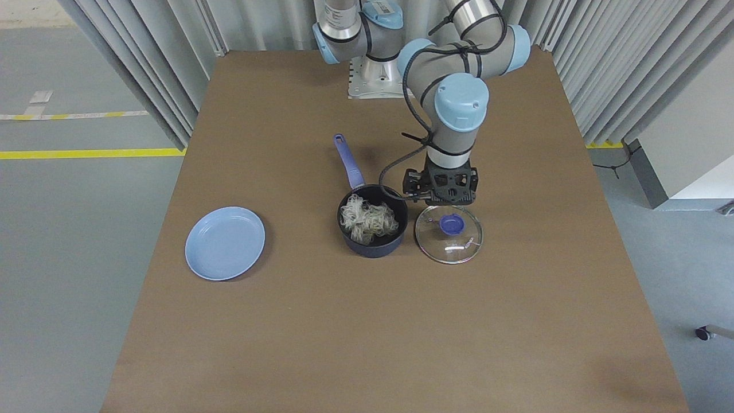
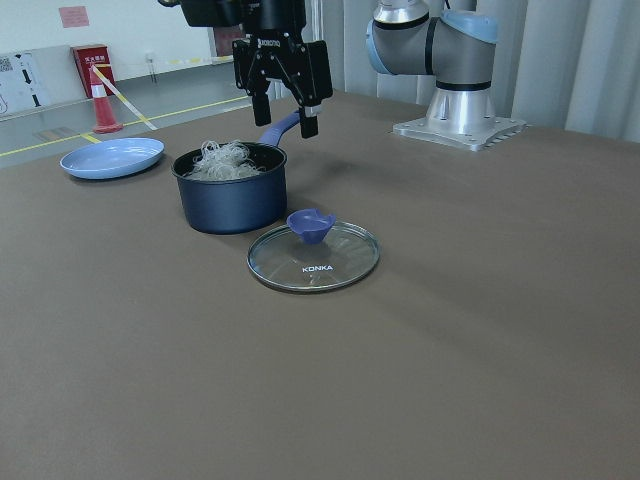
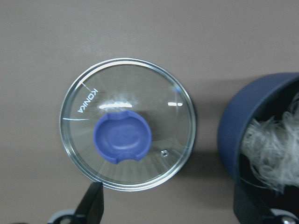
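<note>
A glass lid (image 3: 126, 79) with a blue knob (image 3: 122, 137) lies flat on the table, beside a dark blue pot (image 2: 228, 205) holding white noodles (image 1: 366, 220), its handle (image 1: 347, 157) toward the back. A light blue plate (image 1: 225, 242) sits apart at the left. My gripper (image 2: 285, 122) hangs open above the lid and pot area, nothing visible between its fingers. In the wrist view the lid is centred above the two fingertips, with the pot to the right.
The brown table (image 1: 392, 330) is clear at the front and right. The arm's base (image 2: 455, 128) stands at the back edge.
</note>
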